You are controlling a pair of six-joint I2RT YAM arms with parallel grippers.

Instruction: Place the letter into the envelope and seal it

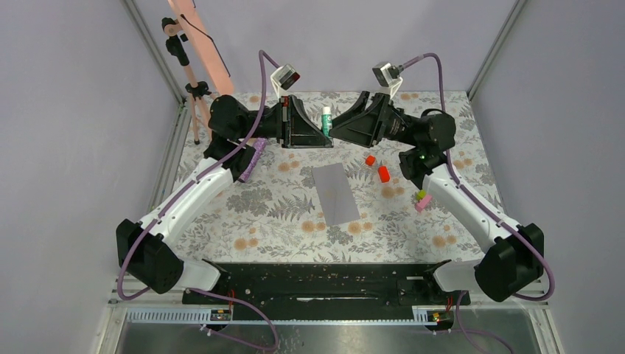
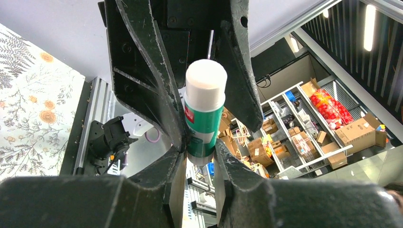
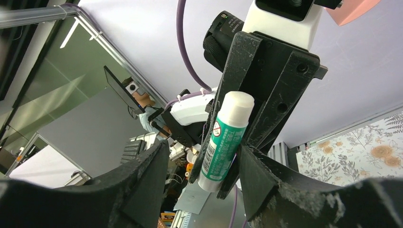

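Note:
A green glue stick (image 1: 326, 121) with white ends is held up between the two arms, nearer level than upright. My left gripper is shut on its lower part in the left wrist view. Around the same stick, the fingers (image 3: 259, 175) of my right gripper stand apart; in the right wrist view the stick shows beyond the gap between them, next to the left gripper's fingers. A plain grey sheet (image 1: 335, 194), perhaps the envelope, lies flat below on the table. No separate letter can be made out.
On the patterned tabletop (image 1: 287, 236) lie two red blocks (image 1: 384, 174) right of the sheet, then a pink block (image 1: 423, 203) beside a green one (image 1: 421, 195). A purple object (image 1: 254, 158) is partly covered by the left arm. The front of the table is clear.

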